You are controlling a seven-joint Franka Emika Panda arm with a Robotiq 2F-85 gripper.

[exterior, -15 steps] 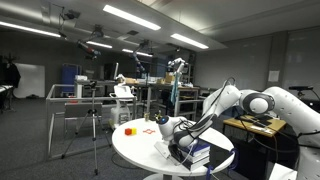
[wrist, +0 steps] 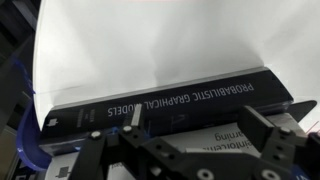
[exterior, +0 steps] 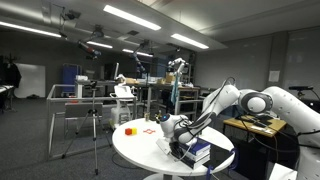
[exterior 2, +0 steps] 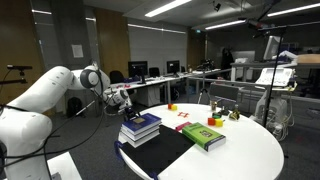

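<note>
In the wrist view, the spine of a black book (wrist: 180,108) lettered "Probabilistic Graphical Models" lies just ahead of my gripper. My fingers (wrist: 252,122) are spread wide apart, with no object visibly clamped between them. A paler book (wrist: 215,137) with "Reinforcement" on it shows beneath the black one, partly covered by the gripper. From the second exterior view, these books form a stack (exterior 2: 141,132) near the table's edge, and the gripper is over its far side. Contact between the fingers and the books cannot be made out.
A green book (exterior 2: 203,137) lies flat on the round white table (exterior 2: 245,155), apart from the stack. Red and yellow blocks (exterior 2: 213,122) stand farther back. The table's right side is bare. A tripod (exterior: 96,130) stands on the floor beyond the table.
The blocks and table look the same as before.
</note>
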